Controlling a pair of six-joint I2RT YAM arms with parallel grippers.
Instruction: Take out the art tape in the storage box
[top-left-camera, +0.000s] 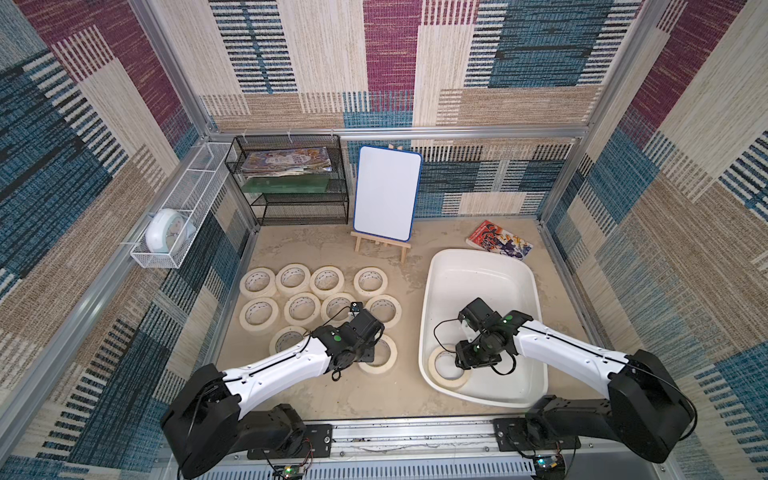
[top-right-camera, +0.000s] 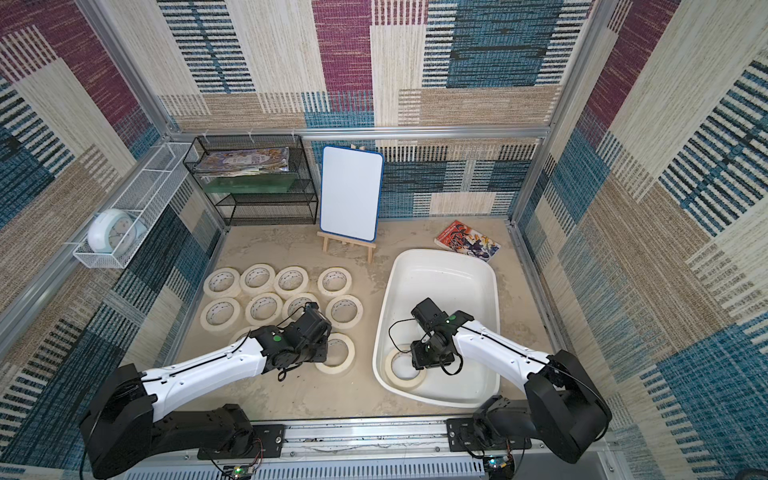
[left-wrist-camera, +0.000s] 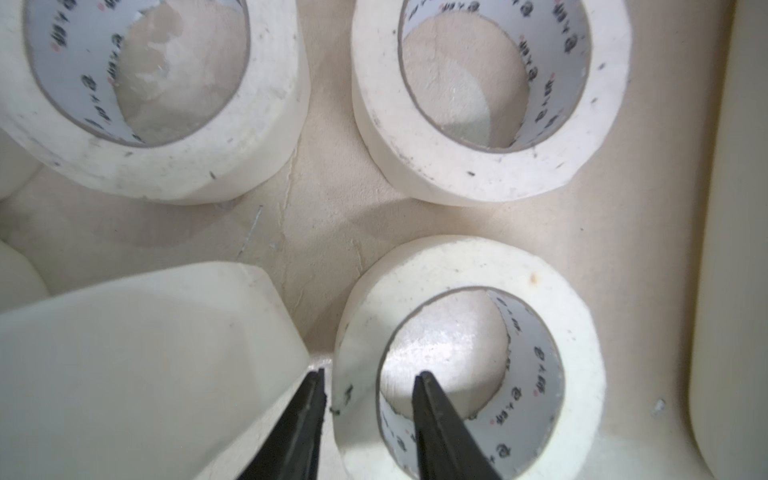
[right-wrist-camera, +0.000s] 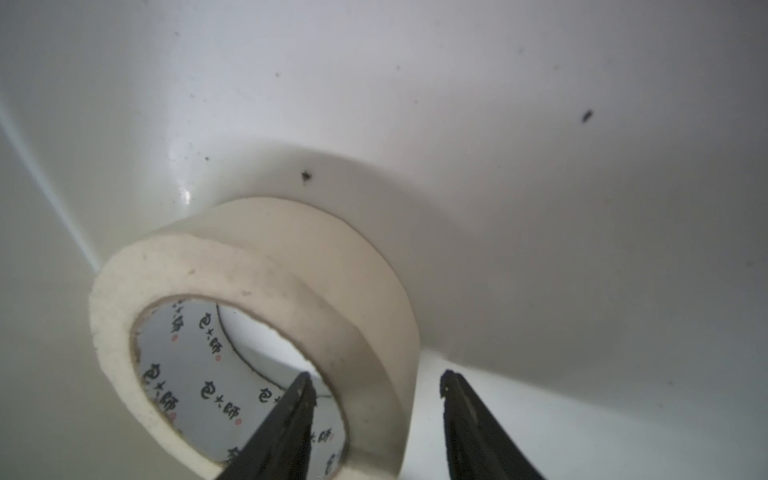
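One roll of cream art tape (top-left-camera: 436, 373) lies flat in the white storage box (top-left-camera: 542, 352), near its front left corner. Over its rim hangs my right gripper, open, one finger above the roll's hole and the other outside its wall, with gaps beside the wall. On the table left of the box, another tape roll (left-wrist-camera: 472, 264) lies flat below my left gripper. That gripper is open too, its fingers apart on either side of the roll's wall. Arms partly cover both rolls in the top views.
Several tape rolls (top-left-camera: 257, 313) lie in rows on the left of the table, some hidden by the left arm. A book (top-left-camera: 500, 239) sits behind the box, and a whiteboard (top-left-camera: 387, 192) stands at the back. The rest of the box floor is bare.
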